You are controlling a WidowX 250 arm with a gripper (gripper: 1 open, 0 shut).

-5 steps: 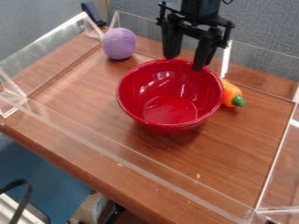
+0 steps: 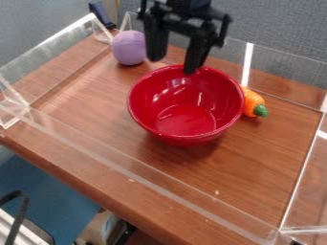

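My black gripper [image 2: 175, 59] is at the top of the camera view, blurred, with its two fingers apart above the back of a red bowl [image 2: 185, 113]; nothing shows between them. A purple ball [image 2: 128, 48] lies to the left behind the bowl, and an orange pepper-like object [image 2: 250, 103] with a green tip lies at the bowl's right side.
The wooden table [image 2: 90, 153] has low clear walls round its edges. Its left and front parts are free. A grey padded wall [image 2: 288, 29] stands behind.
The gripper has shifted left, toward the purple ball, and is now blurred. The bowl, ball and orange object have not moved.
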